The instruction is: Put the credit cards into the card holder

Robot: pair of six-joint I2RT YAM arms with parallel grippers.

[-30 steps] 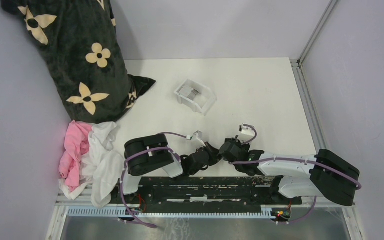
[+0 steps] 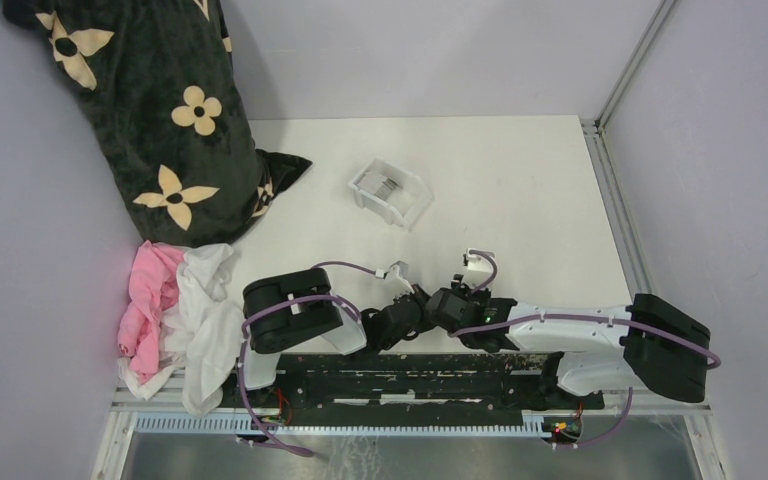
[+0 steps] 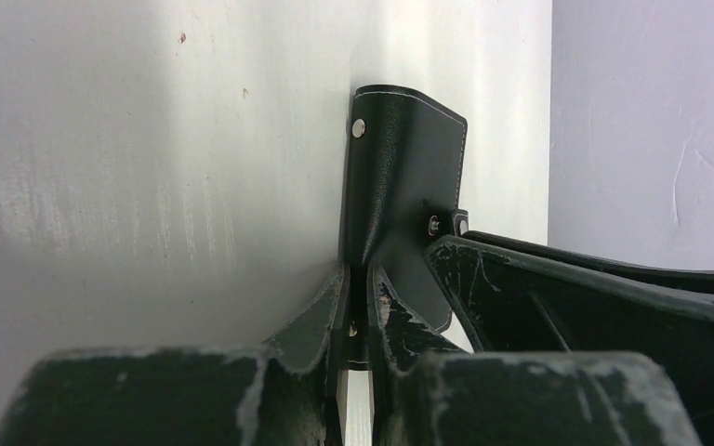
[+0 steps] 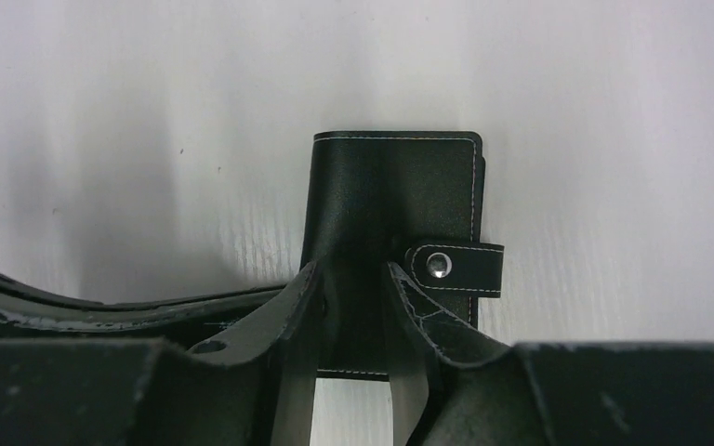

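The black card holder (image 4: 372, 204) is closed, held in my left gripper, its strap with a metal stud. In the left wrist view, my left gripper is shut on the holder's (image 3: 400, 177) folded spine edge, near its lower end. My right gripper hovers over the holder's front, fingers partly apart, between the spine and the strap (image 4: 460, 269). Nothing shows gripped there. From the top, both hands mostly cover the holder. Grey cards (image 2: 378, 184) sit in a white tray (image 2: 415, 208) farther back.
A dark floral cloth (image 2: 130, 130) hangs over the table's back left, with pink (image 2: 150, 300) and white (image 2: 210, 320) cloths below it. Bare table (image 2: 530, 200) spreads at the right and back. My two hands are very close together.
My right gripper has moved left. The left arm has barely moved.
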